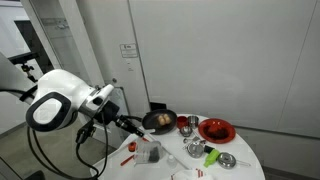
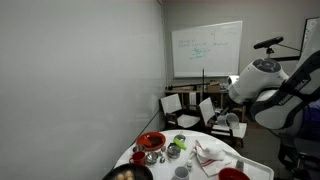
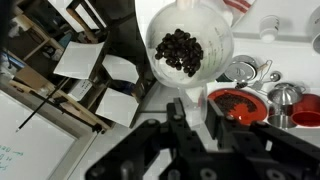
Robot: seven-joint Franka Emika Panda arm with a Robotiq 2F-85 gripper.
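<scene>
In the wrist view, a clear round container point(image 3: 213, 48) with a short handle holds a pile of dark beans point(image 3: 178, 51). My gripper is shut on its handle. Exterior view 1 has the gripper point(image 1: 138, 130) above the left side of the white table, the see-through container point(image 1: 147, 152) hanging from it. From the opposite side, in exterior view 2, the gripper point(image 2: 222, 116) and container point(image 2: 234, 119) appear above the table's far right part. Farther off is a red bowl point(image 1: 217, 130) with dark contents, apart from the container.
A black pan point(image 1: 160, 122) with brownish items stands by the wall. Metal pots point(image 1: 195, 147), a green object point(image 1: 212, 157) and a strainer point(image 1: 227, 160) crowd the table's right half. A second red bowl point(image 2: 232, 174) and a pale tray point(image 2: 257, 170) show in exterior view 2.
</scene>
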